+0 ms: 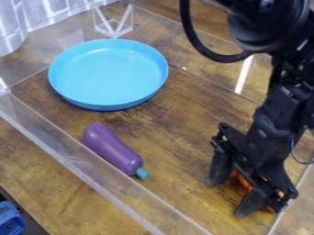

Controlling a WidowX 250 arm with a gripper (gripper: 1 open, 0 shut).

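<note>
The black gripper is low over the wooden board at the lower right, its fingers around an orange object that is mostly hidden behind them. Whether the fingers are closed on it I cannot tell. A purple eggplant-like toy with a teal tip lies left of the gripper, apart from it. A blue round plate sits at the upper left.
Clear plastic walls border the wooden surface. A blue object lies outside at the lower left corner. The middle of the board between plate and gripper is clear.
</note>
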